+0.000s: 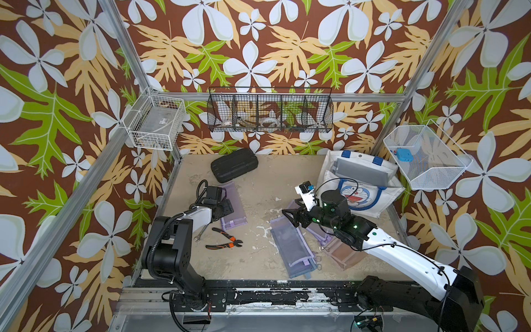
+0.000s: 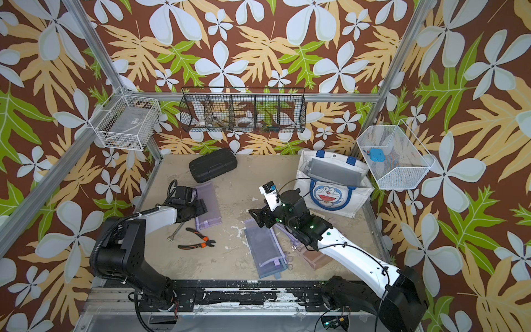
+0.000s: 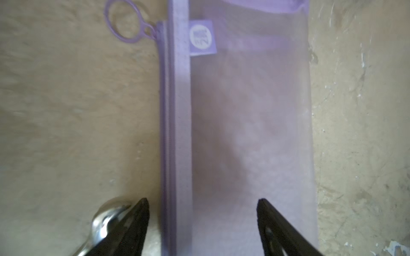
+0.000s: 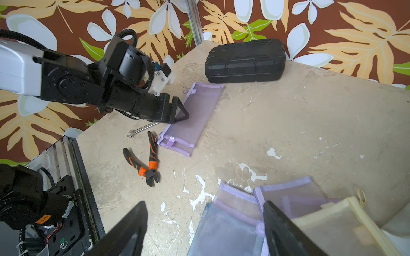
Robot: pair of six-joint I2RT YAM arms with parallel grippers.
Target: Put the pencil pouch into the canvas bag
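Note:
My left gripper is open over a lilac mesh pencil pouch (image 3: 247,128) at the table's left, its fingers straddling the zipper edge. A wrench (image 3: 102,230) lies just beside it. My right gripper, open with nothing visible between its fingers, hangs above more pouches: a blue-grey one (image 4: 224,234), a lilac one (image 4: 292,192) and a cream one (image 4: 335,230). The white canvas bag (image 2: 309,160) with a Doraemon print stands at the back right, a grey item showing in its top.
A black case (image 4: 244,59) lies at the back. Orange-handled pliers (image 4: 151,166) lie near the left gripper. Wire baskets (image 1: 156,122) hang on the walls. The middle of the table is mostly clear.

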